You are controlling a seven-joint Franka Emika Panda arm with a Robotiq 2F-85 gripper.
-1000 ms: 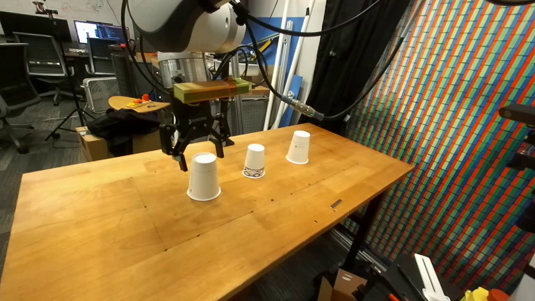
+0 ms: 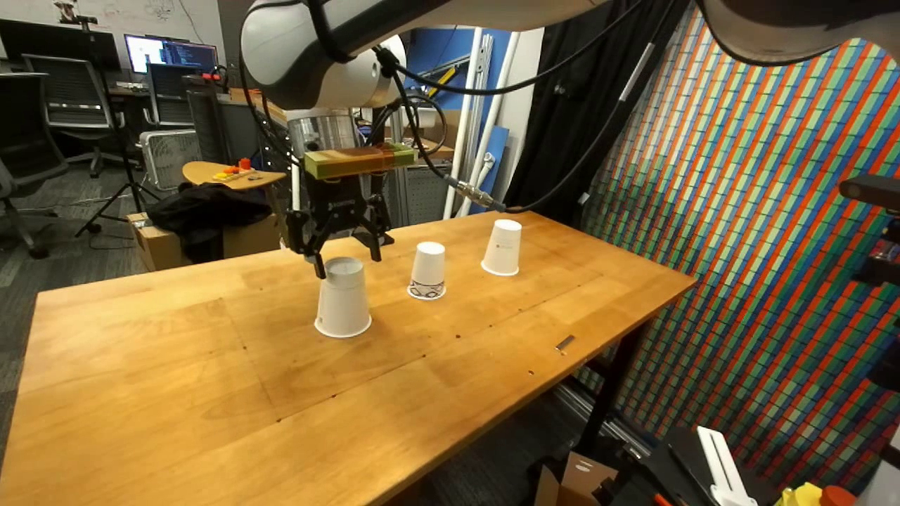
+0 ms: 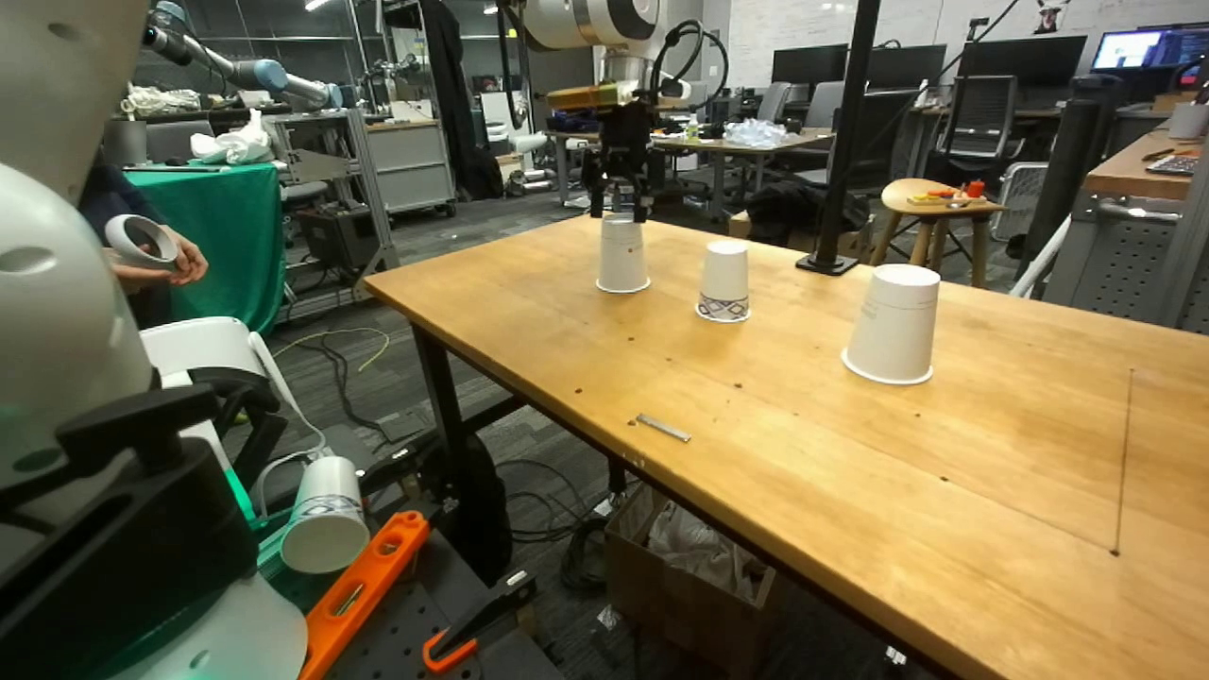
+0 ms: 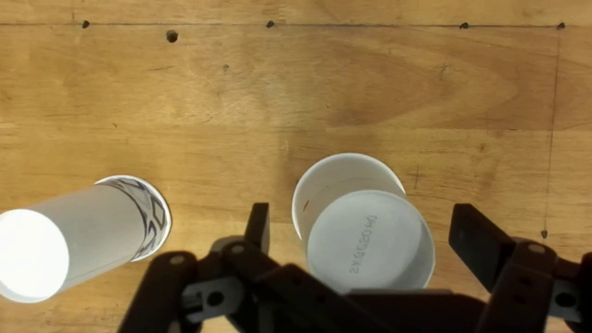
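Observation:
Three white paper cups stand upside down on the wooden table in a loose row. My gripper is open over the left cup of exterior view 1, pointing down. In the wrist view, that cup's base lies between the two fingers, with a gap on each side. The middle cup has a dark pattern band near its rim; this patterned cup lies at the lower left of the wrist view. Farther right stands the third cup, which appears nearest the camera in exterior view 2.
A small metal strip lies near the edge of the table. A black post rises from the table's far side. Wide bare table surface surrounds the cups.
My gripper has shifted slightly away from the exterior view 1 camera and a little right, staying open at the left cup's top. The cups stand where they were.

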